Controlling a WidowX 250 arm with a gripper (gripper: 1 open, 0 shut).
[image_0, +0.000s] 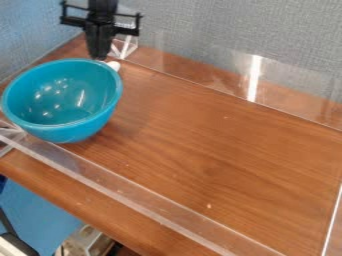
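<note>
A large teal bowl (63, 105) sits on the left part of the wooden table. Above and behind it, at the top of the view, hangs my black gripper (99, 48), pointing down. It looks shut, with nothing seen between its fingers. A small white object (114, 66), partly hidden, lies just behind the bowl's right rim, below my gripper.
Clear plastic edging runs along the table's back and front, with clear brackets at the left. Grey textured walls stand behind. The middle and right of the table are bare.
</note>
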